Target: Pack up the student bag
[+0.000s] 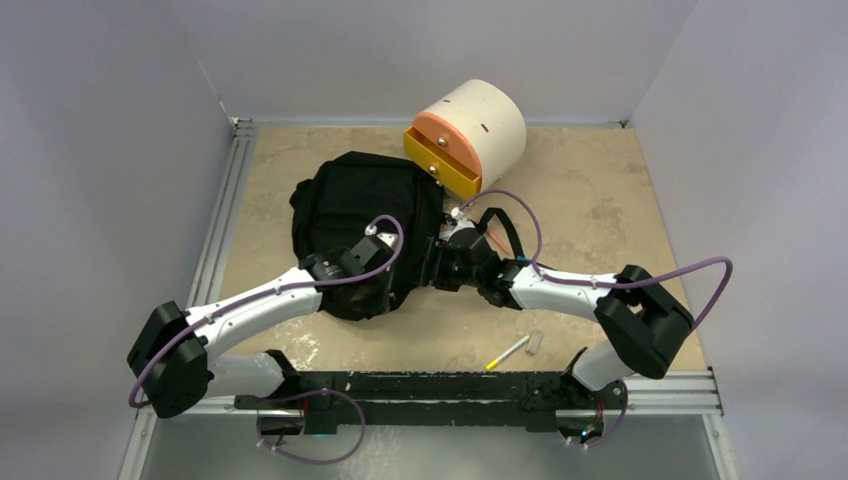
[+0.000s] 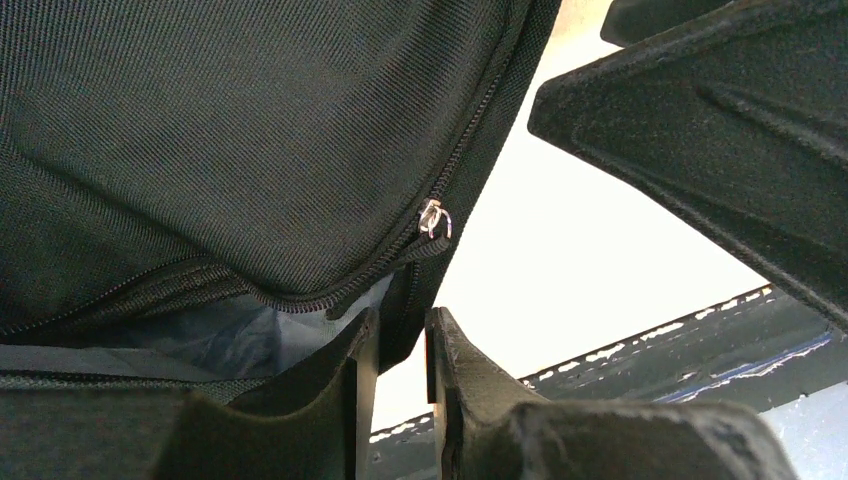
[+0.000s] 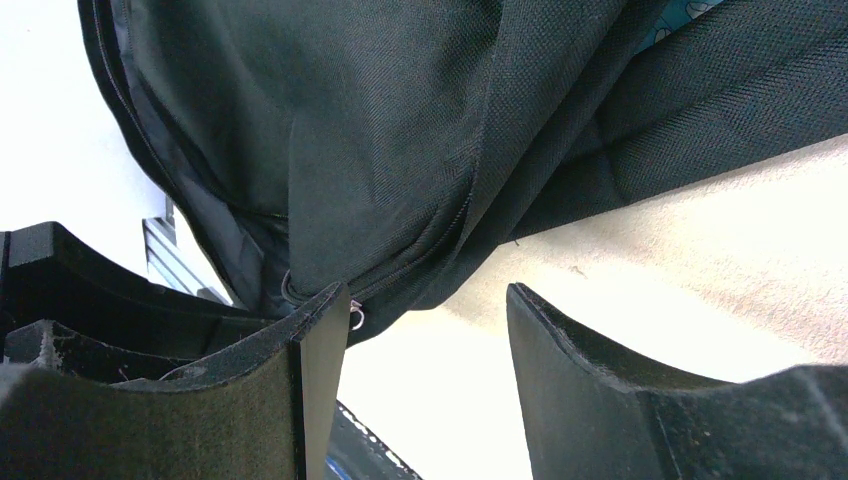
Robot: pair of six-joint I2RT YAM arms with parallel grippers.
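The black bag [image 1: 350, 200] lies flat on the left half of the table, its mouth partly unzipped. In the left wrist view a silver zipper pull [image 2: 433, 220] sits on the bag's edge, with grey lining [image 2: 270, 340] showing below it. My left gripper is above the bag's lower corner, fingers a narrow gap apart, nothing seen gripped. My right gripper stands open at the bag's right edge, with table showing between its fingers; the zipper pull [image 3: 357, 316] appears near its left fingertip. A yellow-ended marker [image 1: 508, 353] and a small pale block [image 1: 534, 342] lie at the front right.
A rounded white cabinet [image 1: 490, 130] with its yellow drawer [image 1: 441, 166] pulled out stands behind the bag. A black strap [image 1: 510, 232] and an orange stick [image 1: 497, 241] lie behind the right arm. The back right table is otherwise clear.
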